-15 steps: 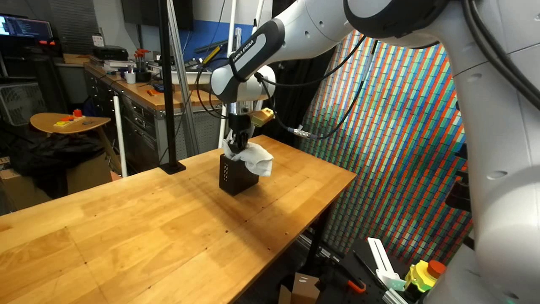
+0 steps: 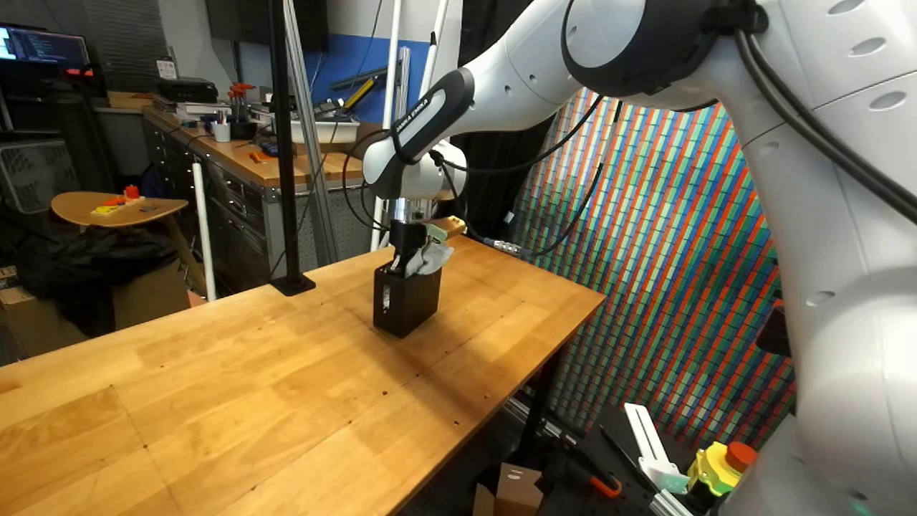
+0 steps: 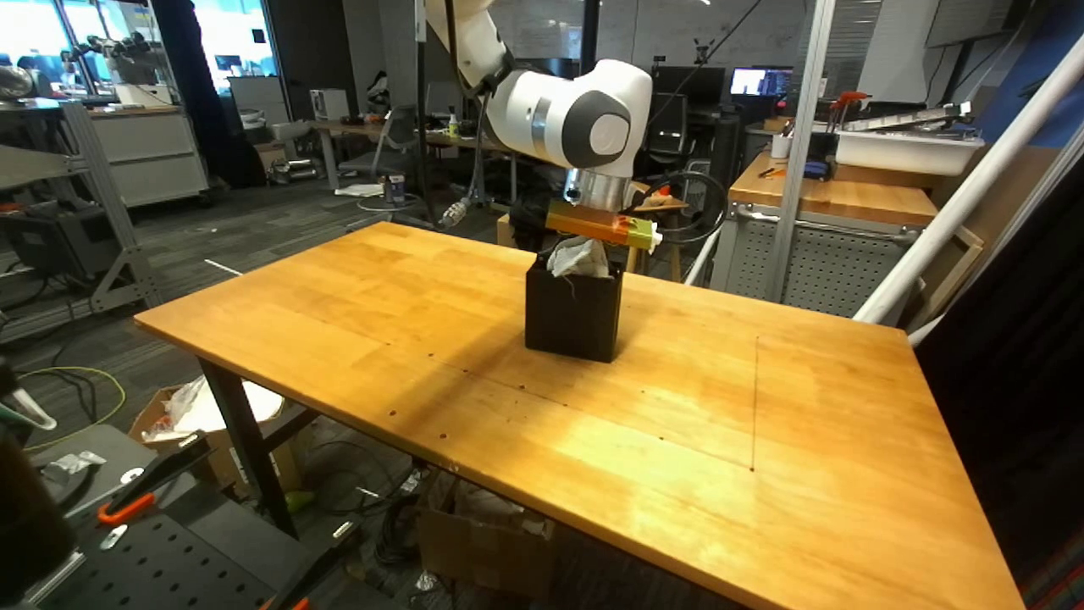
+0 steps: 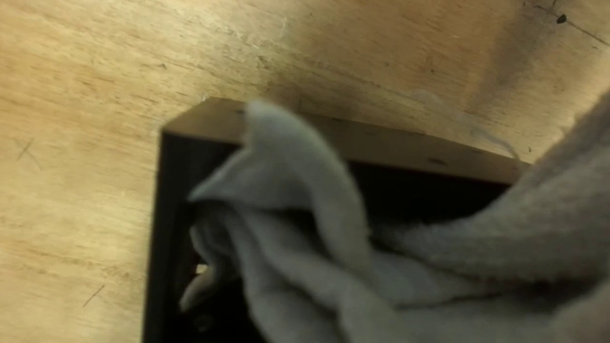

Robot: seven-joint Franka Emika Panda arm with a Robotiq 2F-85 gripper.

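Note:
A black open-topped box (image 2: 405,302) stands upright on the wooden table. Pale grey cloth (image 2: 430,257) is bunched in its mouth, and part of the cloth (image 3: 579,258) shows above the rim in exterior view 2. My gripper (image 2: 401,265) points straight down at the box's opening, its tips down inside the box, below the rim. It is shut; whether cloth is pinched between the fingers is hidden. In the wrist view, folds of cloth (image 4: 297,171) fill much of the box (image 4: 434,155) and cover the fingers.
The table (image 3: 650,447) around the box is bare, with wide free room on either side. A black post (image 2: 288,172) rises from the table's far edge in exterior view 1. A loose thread trails over the box's rim.
My gripper has come lower towards the box. The cloth, which hung over the box's side a second ago, has drawn up and sits mostly within the opening.

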